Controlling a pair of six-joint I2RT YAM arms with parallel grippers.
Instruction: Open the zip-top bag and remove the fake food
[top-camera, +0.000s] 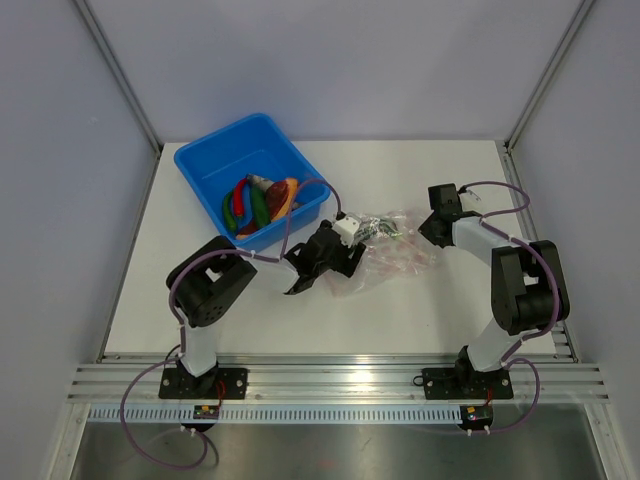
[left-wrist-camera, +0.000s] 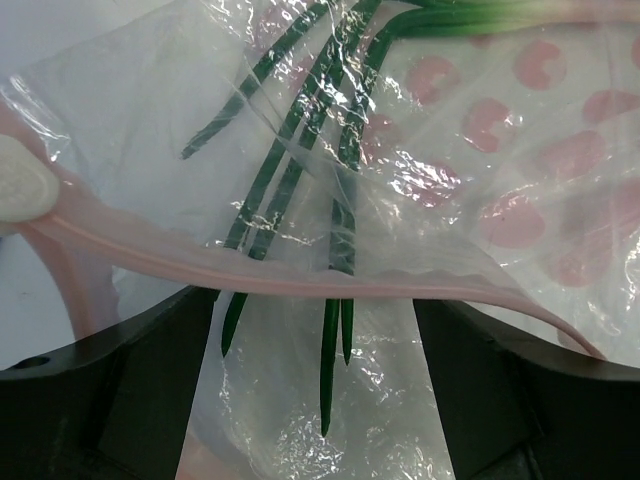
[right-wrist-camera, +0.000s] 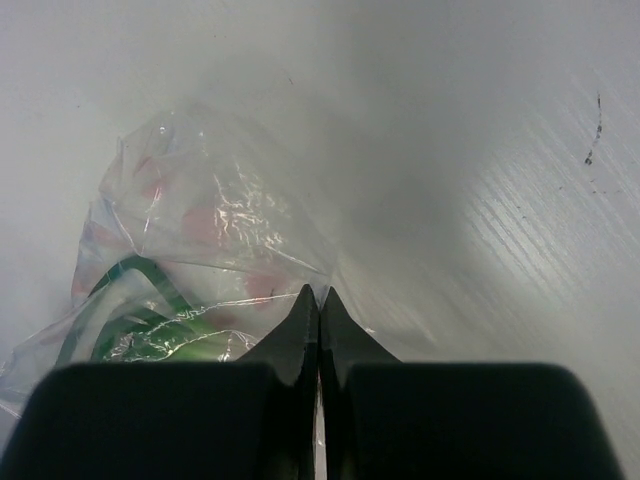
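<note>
The clear zip bag (top-camera: 390, 265) lies on the white table, green onion-like fake food (left-wrist-camera: 450, 20) inside. In the left wrist view my left gripper stands open over the bag's pink zip edge (left-wrist-camera: 250, 275), with the green leaf tips visible between its fingers. A white slider (left-wrist-camera: 20, 180) sits at that edge's left. My right gripper is shut on the thin plastic at the bag's right end, as seen in the right wrist view.
A blue bin (top-camera: 250, 130) holding fake vegetables stands at the back left, close to my left gripper. The table's back right and front are clear.
</note>
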